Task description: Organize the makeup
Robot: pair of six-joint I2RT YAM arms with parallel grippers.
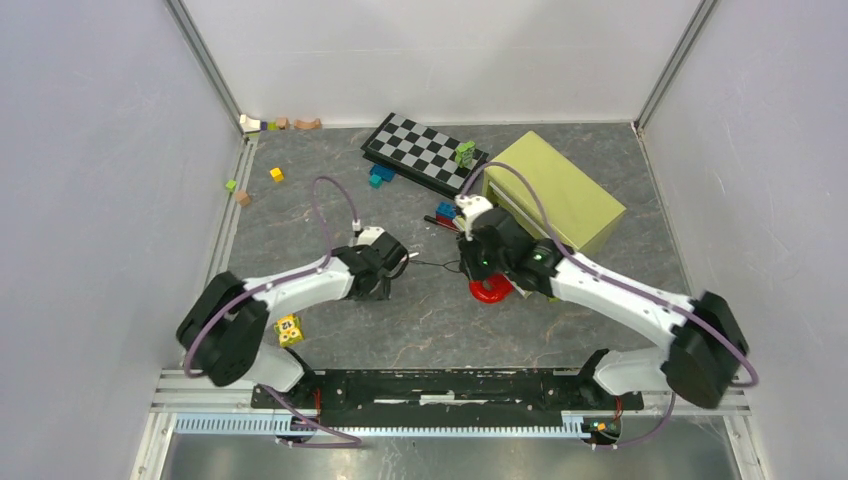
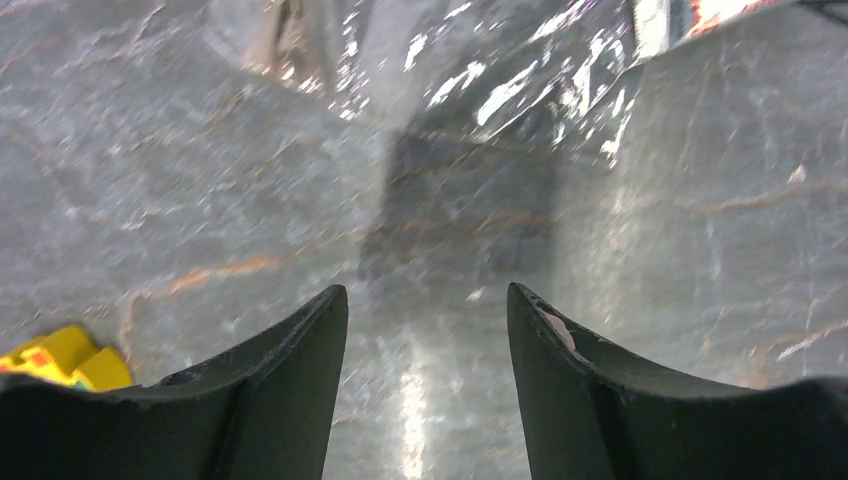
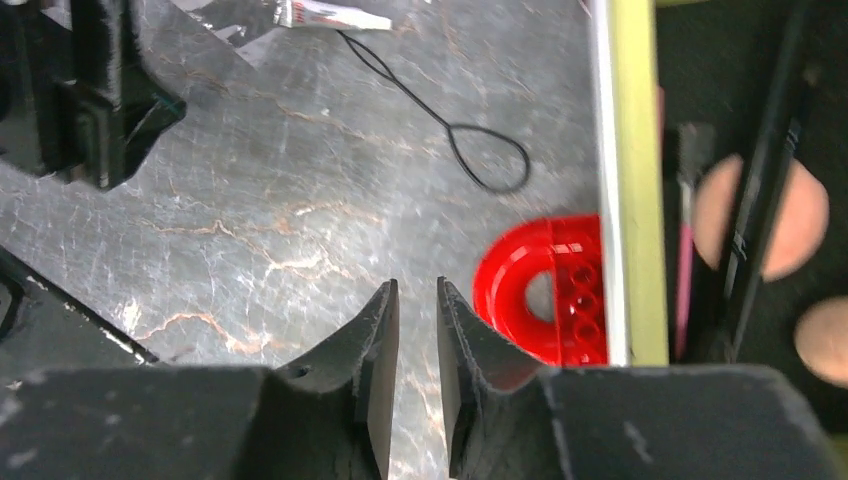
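A clear plastic bag (image 2: 480, 70) lies on the marble table, with a white tube (image 3: 335, 16) and a black looped cord (image 3: 430, 112) by it. My left gripper stands open over bare table just short of the bag, with nothing between its fingers. My right gripper is partly open and empty, above the table beside the open drawer (image 3: 640, 180), which holds a pink-handled brush (image 3: 686, 250), round peach pads (image 3: 716, 205) and black sticks. The drawer belongs to a green box (image 1: 555, 175).
A red ring (image 3: 500, 280) lies against the drawer. A chessboard (image 1: 420, 145), blue blocks (image 1: 383, 172) and small blocks (image 1: 277, 174) sit at the back and left. A yellow toy (image 1: 288, 330) is at front left. The front middle is clear.
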